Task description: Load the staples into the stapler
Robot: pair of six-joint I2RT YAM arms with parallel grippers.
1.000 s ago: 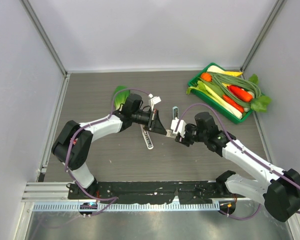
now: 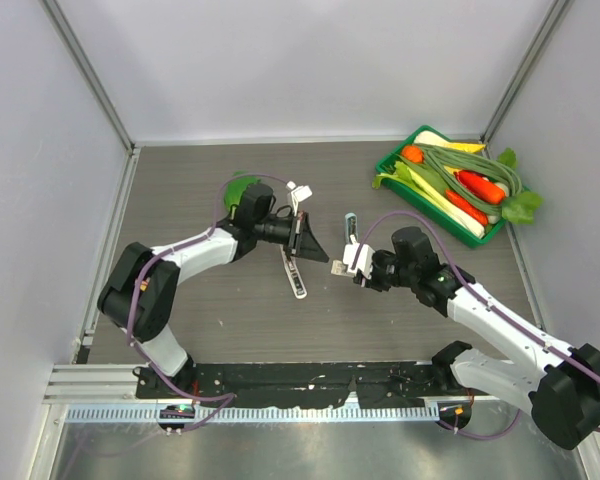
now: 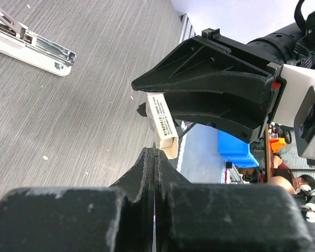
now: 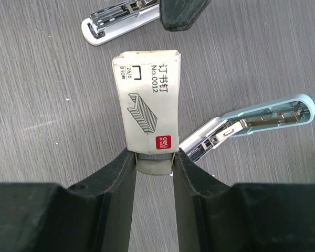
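Note:
My right gripper is shut on a small white staple box (image 4: 146,100), printed with a staple drawing, held level above the table. My left gripper (image 2: 322,257) is shut with nothing visible between its fingers, just left of the box (image 2: 339,268); in the left wrist view the box (image 3: 163,122) lies beyond its tips. Below are two opened staplers: a white one (image 4: 123,23) lying under the left gripper, and a light blue and white one (image 4: 273,119), partly hidden behind the box and right gripper in the right wrist view.
A green basket (image 2: 388,160) of vegetables fills the back right. A leafy green item (image 2: 238,184) lies behind the left arm. The front left and front middle of the table are clear.
My left gripper has backed off slightly to the left, away from the staple box, and the left arm has shifted with it. The right gripper stays about where it was, holding the box.

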